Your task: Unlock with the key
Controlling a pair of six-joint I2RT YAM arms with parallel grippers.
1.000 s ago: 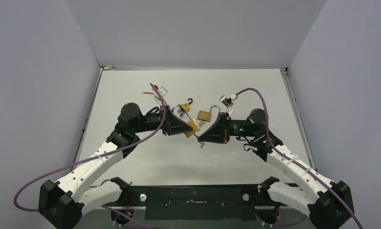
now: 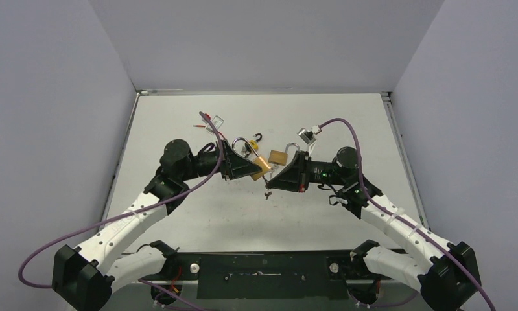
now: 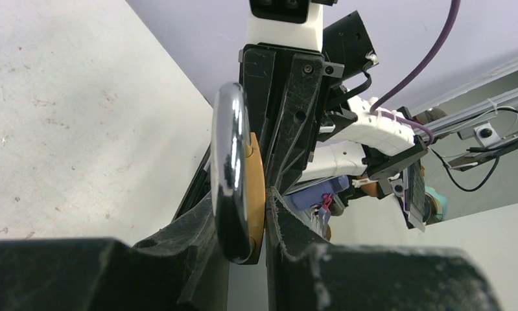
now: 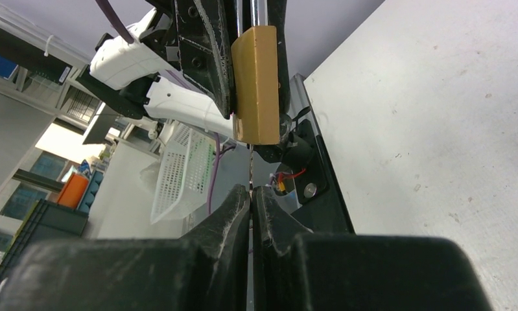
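Observation:
My left gripper is shut on a brass padlock with a steel shackle, held above the table. From the right, the fingertips of my right gripper come close to the padlock's lower end. That gripper is shut on a thin key, seen edge-on in the right wrist view. The key's blade runs up to the underside of the padlock body; how deep it goes into the keyway cannot be made out. A small bunch of keys dangles by the right fingertips.
Behind the grippers lie a second brass padlock with its shackle swung aside and a small yellow padlock. A clear lock with red parts sits farther back left. The front of the white table is bare.
Both grippers have shifted slightly left and away from the front edge, the padlock moving along with the left one. The dangling keys have swung left and hang lower beside the right fingertips.

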